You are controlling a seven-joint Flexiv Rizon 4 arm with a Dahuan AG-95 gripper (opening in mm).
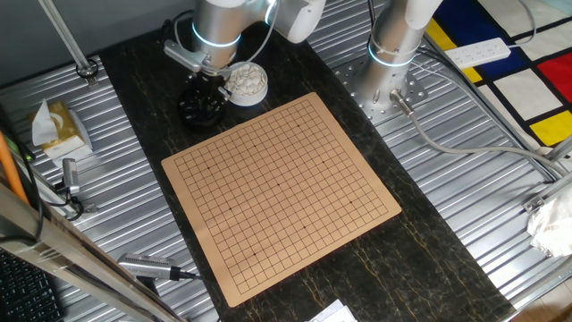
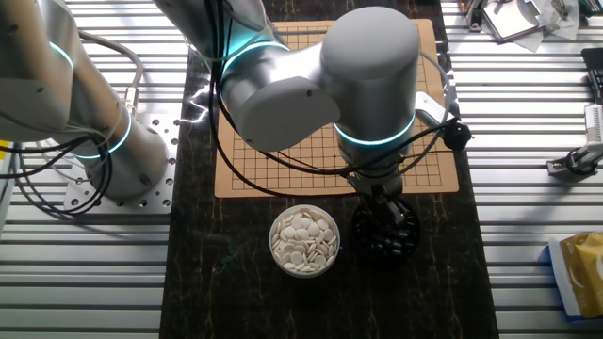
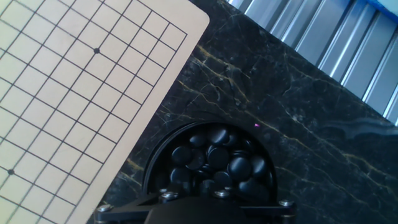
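My gripper [image 1: 213, 87] points down at the black bowl [image 1: 200, 116], which stands beside one corner of the go board [image 1: 277, 183]. Many glossy black stones [image 3: 217, 157] fill the bowl in the wrist view, and the gripper's dark body covers the near side. Its fingertips are hidden there, and in exterior view 2 they blend into the dark bowl [image 2: 400, 247]. Whether the fingers are apart, or anything sits between them, does not show. A white bowl of white stones [image 2: 304, 239] stands close beside the black one. No stones lie on the visible part of the board.
My own arm [image 1: 389, 67] is bolted to the slatted table right of the black marble mat [image 1: 357, 277]. A tissue box [image 1: 63, 134] stands at the left, off the mat. White paper [image 1: 333, 313] lies at the mat's near edge.
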